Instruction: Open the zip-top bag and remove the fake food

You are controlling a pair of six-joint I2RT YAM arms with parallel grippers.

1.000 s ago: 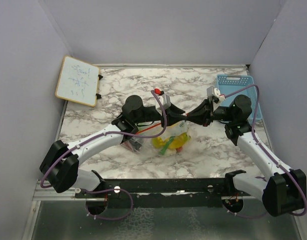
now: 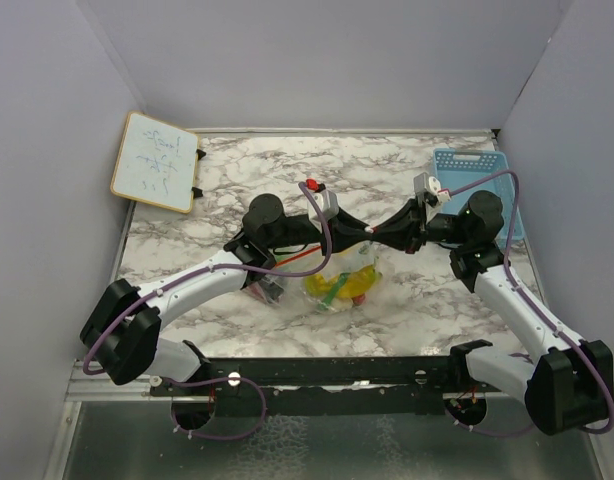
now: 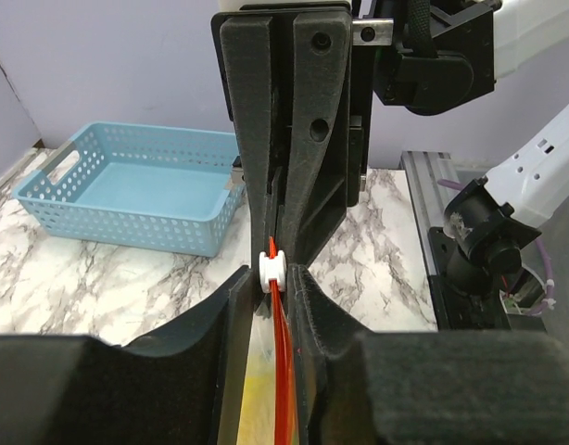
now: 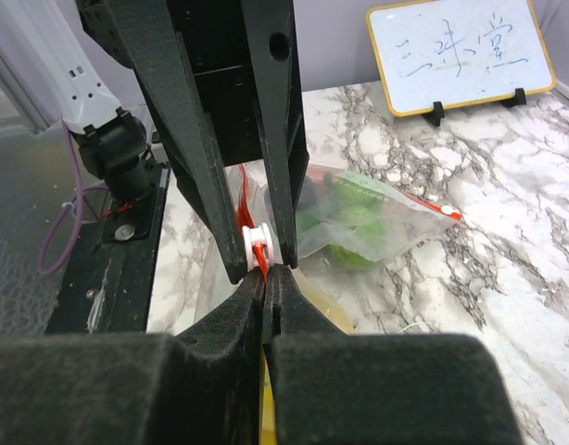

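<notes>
The clear zip bag with yellow fake food (image 2: 362, 288) hangs below my two grippers, which meet tip to tip above the table's middle. Its white slider (image 3: 272, 270) sits on the red zip strip (image 3: 282, 371), between the fingertips of my left gripper. Those fingers stand a little apart, close along the slider's sides; whether they press on it is unclear. My right gripper is shut on the zip's red end, right beside the slider. In the top view the arms hide the bag's upper edge.
Another clear bag (image 4: 359, 218) with green contents and a red zip lies on the left side of the table. A blue basket (image 2: 469, 160) stands at the back right, a whiteboard (image 2: 155, 162) at the back left. The marble table (image 2: 257, 160) is clear at the back.
The left wrist has sunk very slightly in the top view. The right arm and the bag look nearly still.
</notes>
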